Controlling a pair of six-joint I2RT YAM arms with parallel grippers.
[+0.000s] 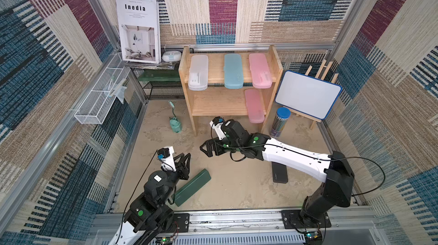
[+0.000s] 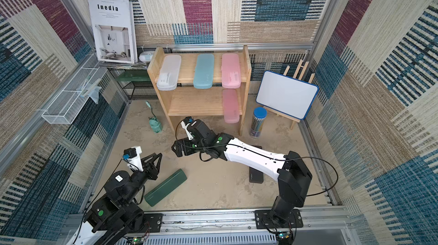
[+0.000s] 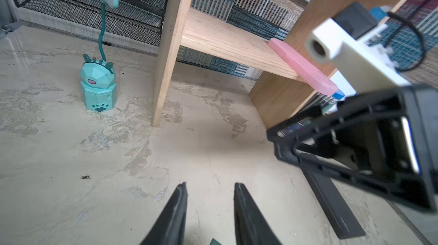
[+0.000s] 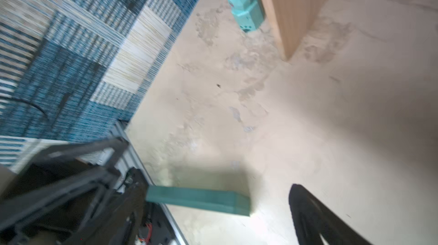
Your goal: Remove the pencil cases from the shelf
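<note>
A dark green pencil case (image 1: 193, 187) lies slantwise on the table, below and to the right of my left gripper (image 1: 188, 157). That gripper's fingers (image 3: 175, 210) are narrowly parted, with bare table between their tips; a small green corner shows low in the left wrist view. My right gripper is open and empty, in front of the shelf (image 1: 214, 98). On the top shelf rest a white case (image 1: 198, 71), a blue case (image 1: 233, 70) and a pink case (image 1: 260, 69). Another pink case (image 1: 254, 105) is on the lower shelf, its end jutting out.
A black box (image 1: 279, 172) lies under the right arm. Right of the shelf stand a blue-lidded jar (image 1: 280, 119) and a whiteboard (image 1: 308, 94). A small teal figure (image 1: 175, 125) stands to its left. Table space left of the right gripper is clear.
</note>
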